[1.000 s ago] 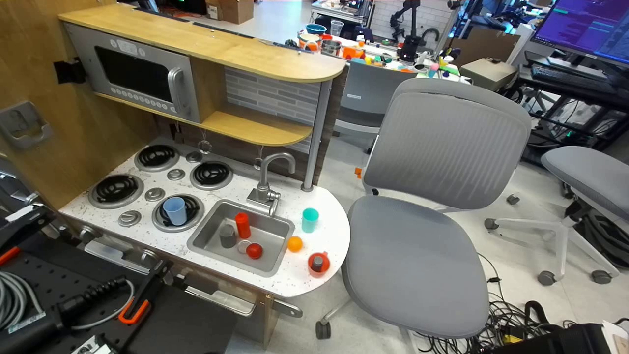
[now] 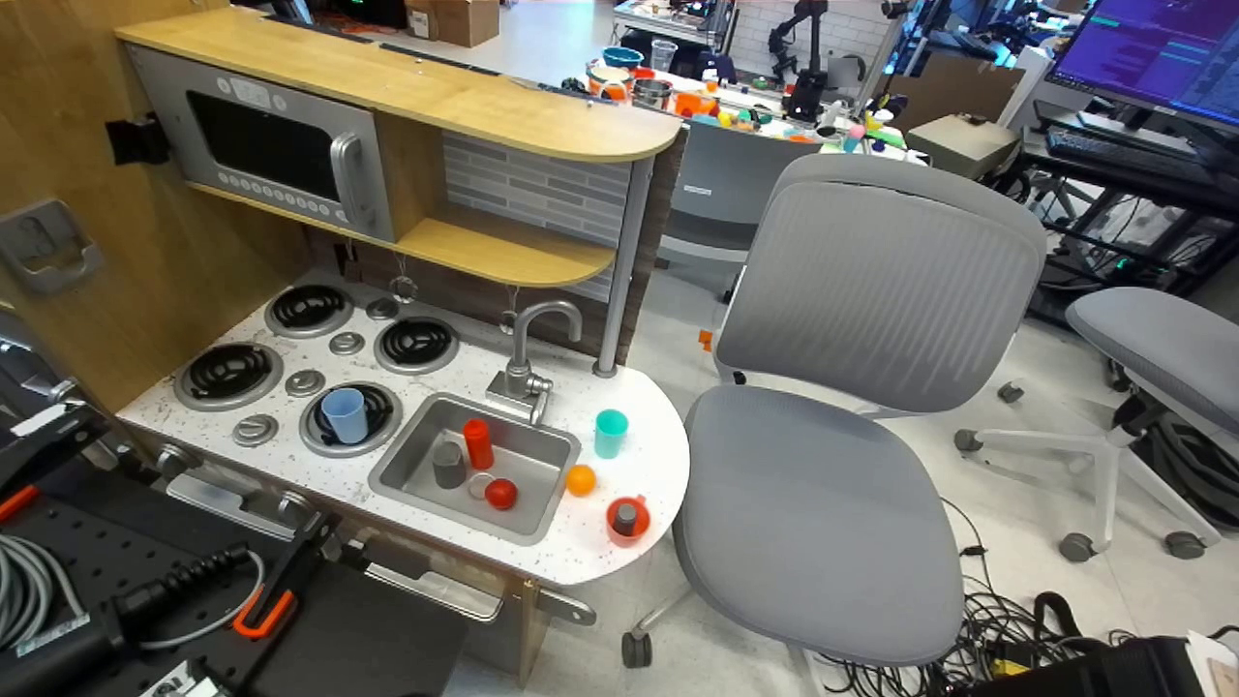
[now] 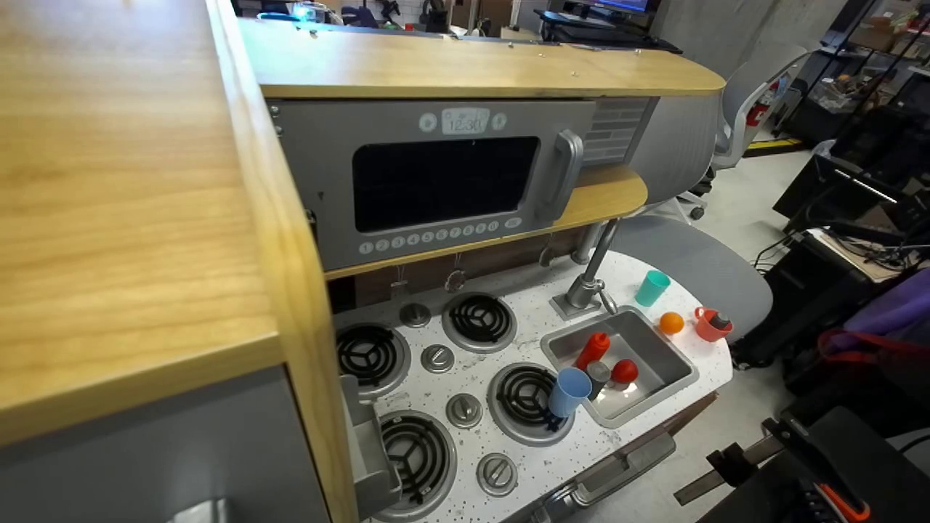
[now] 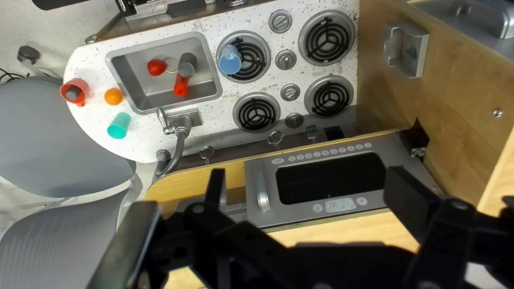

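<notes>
My gripper shows only in the wrist view, its two dark fingers wide apart with nothing between them, over the closed microwave (image 4: 332, 178). A blue cup (image 2: 345, 414) stands on the front burner nearest the sink. Inside the sink (image 2: 536, 519) are a red bottle (image 2: 477, 443), a grey cup (image 2: 448, 466) and a red ball-like item (image 2: 500, 494). To the sink's right, on the white counter, are a teal cup (image 2: 611, 434), an orange ball (image 2: 581, 480) and a red cup (image 2: 619, 533) with a dark grey object (image 2: 626, 518) in it.
A wooden shelf (image 2: 511, 246) and a grey faucet (image 2: 518, 354) rise above the counter's back. Several burners and knobs fill the stove side. A wooden side panel (image 4: 448, 91) bounds the stove, while a grey chair (image 2: 819, 511) stands beside the counter's rounded end.
</notes>
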